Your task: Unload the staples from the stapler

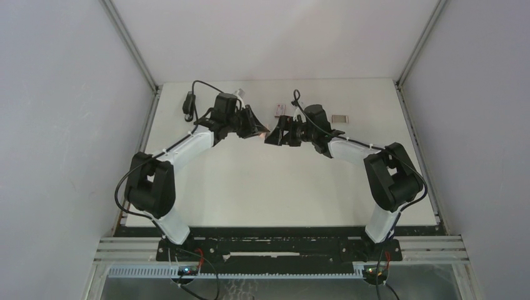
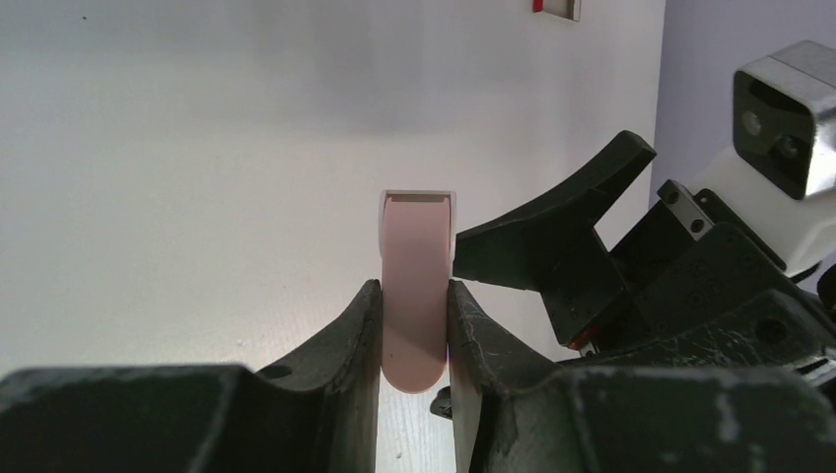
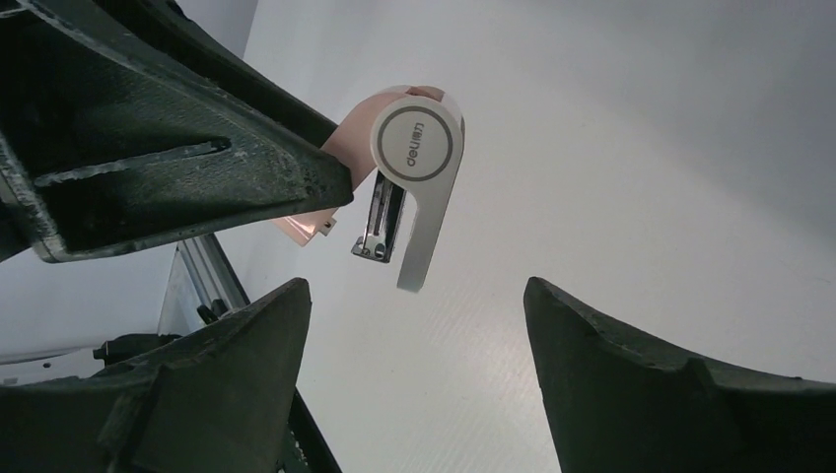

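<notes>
Held above the table is a small pink and white stapler (image 3: 412, 148), with my left gripper shut on its pink arm. In the right wrist view it hangs opened out: the metal staple channel (image 3: 381, 222) shows between the pink arm and the white base (image 3: 422, 246). Whether staples lie inside the channel I cannot tell. My right gripper is open, its fingers apart with nothing between them; the stapler is just beyond them, towards the left finger. From above, the two grippers nearly meet near the table's middle.
A small pinkish box (image 1: 280, 110) lies at the back middle, and a small flat brownish item (image 1: 340, 119) is to its right. A black object (image 1: 189, 106) stands at the back left. The front half of the table (image 1: 269, 194) is bare.
</notes>
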